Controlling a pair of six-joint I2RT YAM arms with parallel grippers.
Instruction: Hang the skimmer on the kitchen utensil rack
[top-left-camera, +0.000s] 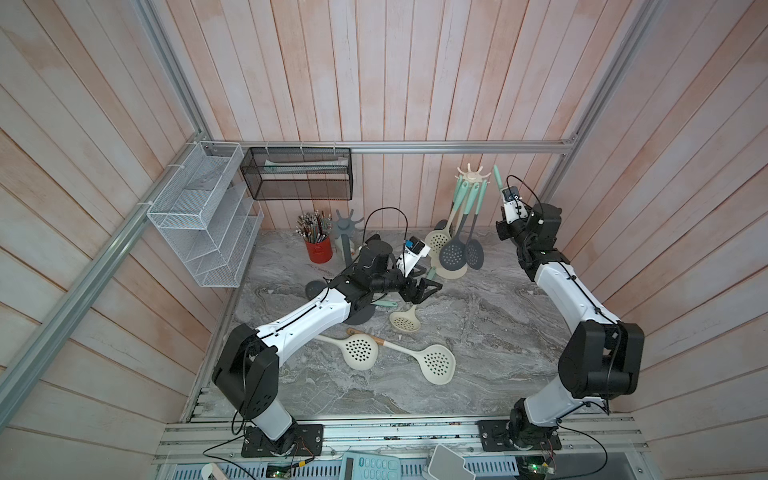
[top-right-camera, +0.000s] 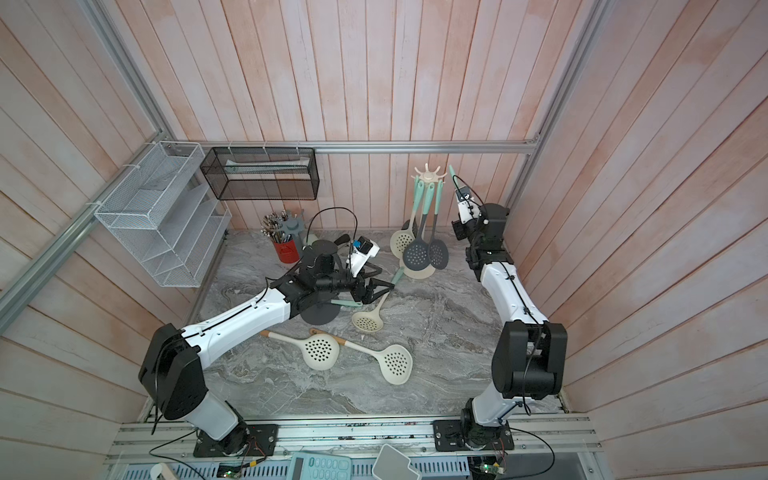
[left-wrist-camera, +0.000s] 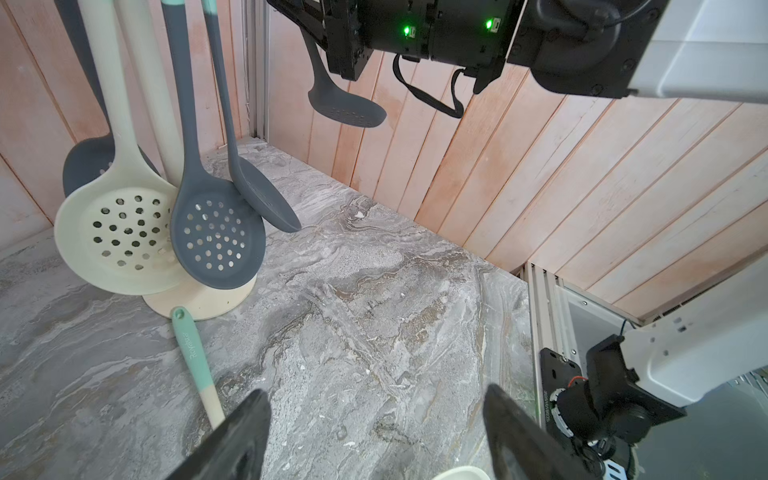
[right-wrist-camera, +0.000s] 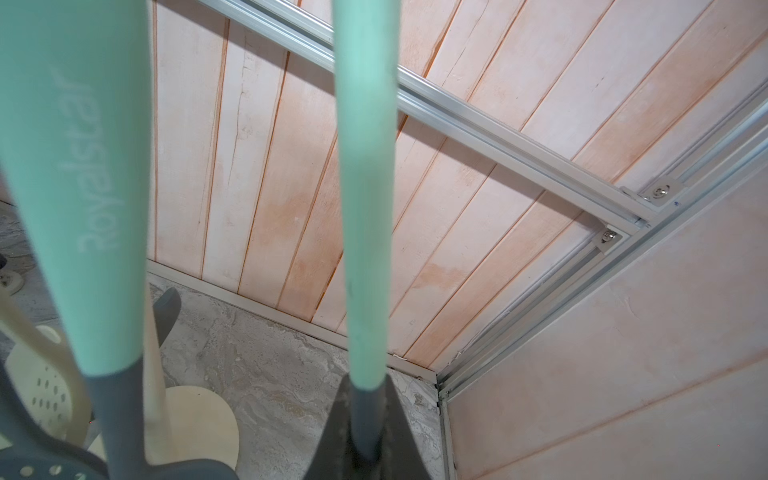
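Observation:
My right gripper (top-left-camera: 505, 224) is shut on the grey shaft of a utensil with a mint handle (right-wrist-camera: 364, 200), which points upward in the right wrist view. Its dark grey head (left-wrist-camera: 348, 104) hangs below that gripper in the left wrist view; I cannot make out holes in it. The cream rack (top-left-camera: 473, 173) stands just left of the handle, with several utensils on it, among them a grey skimmer (top-left-camera: 453, 254). The raised handle is apart from the rack. Over the middle of the counter, my left gripper is open and empty.
A cream skimmer (top-left-camera: 405, 321) lies under the left gripper. Two larger cream skimmers lie nearer the front, one of them at the centre (top-left-camera: 437, 365). A red cutlery pot (top-left-camera: 319, 252) and a black wire basket (top-left-camera: 297, 182) are at the back left. The counter's right side is clear.

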